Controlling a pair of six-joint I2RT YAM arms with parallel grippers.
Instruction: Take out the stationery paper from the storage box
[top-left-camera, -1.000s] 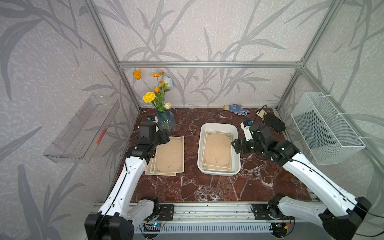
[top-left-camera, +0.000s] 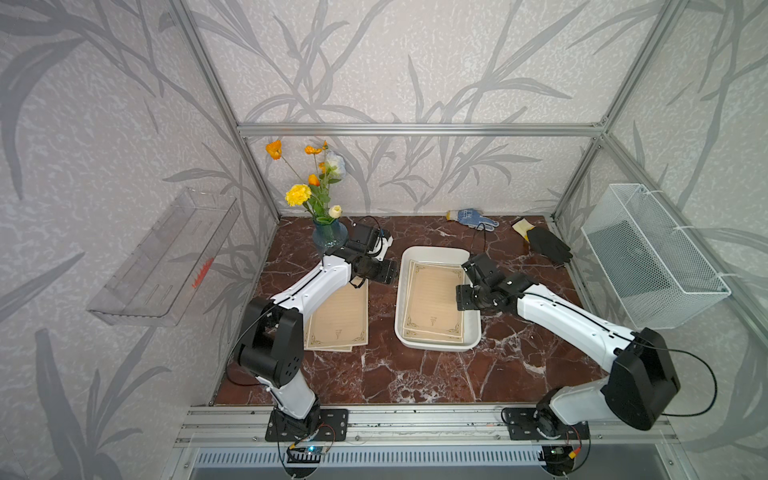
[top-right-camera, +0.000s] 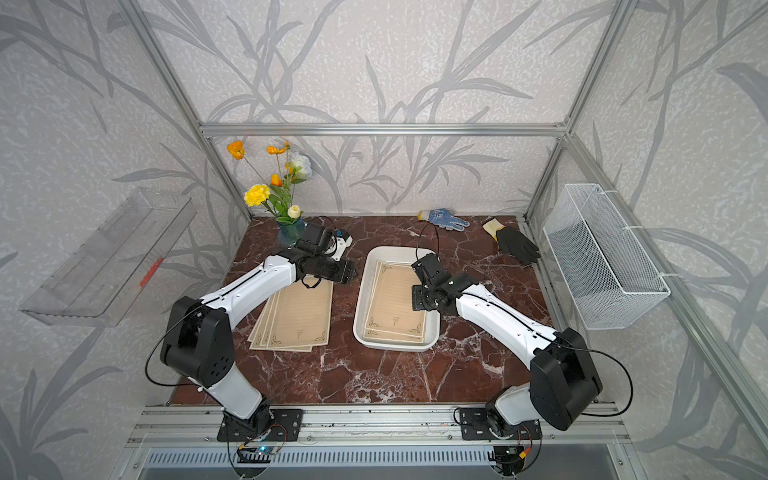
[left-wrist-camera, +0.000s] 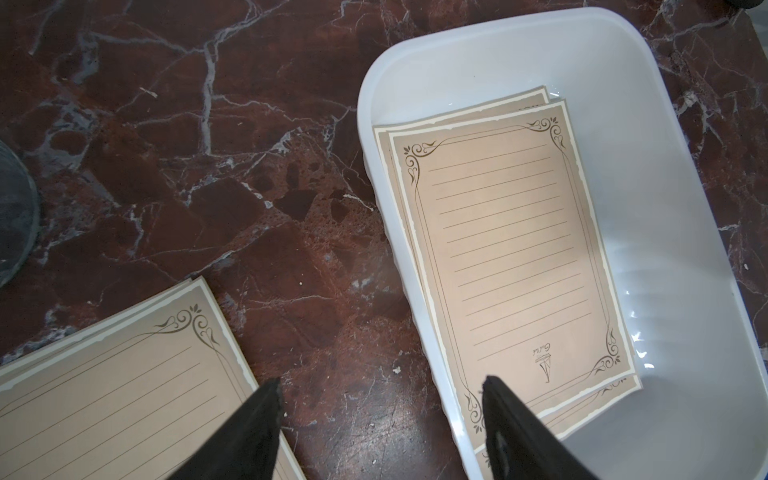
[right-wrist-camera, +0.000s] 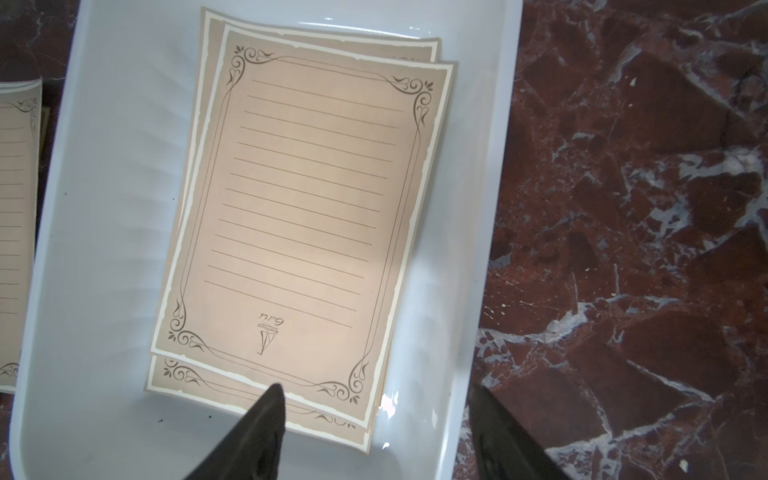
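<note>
Beige lined stationery paper (right-wrist-camera: 292, 216) with scrollwork corners lies in a white storage box (right-wrist-camera: 480, 264); a second sheet peeks out beneath the top one. Outside the box, on the left, more paper sheets (top-right-camera: 300, 316) are stacked on the table. Above the box's left side, my left gripper is open and empty, its fingers (left-wrist-camera: 248, 432) spread wide. My right gripper hovers over the right wall of the box, its fingers apart and empty. Neither one touches the paper.
A glass vase with flowers (top-left-camera: 328, 233) stands close behind the left arm. Gloves (top-left-camera: 472, 217) lie at the back. A wire basket (top-left-camera: 652, 256) hangs on the right and a clear tray (top-left-camera: 168, 256) on the left. The front of the table is free.
My left gripper has moved right, from over the loose sheets towards the box. The right gripper has come slightly left and lower over the box's right edge. The paper has stayed put.
</note>
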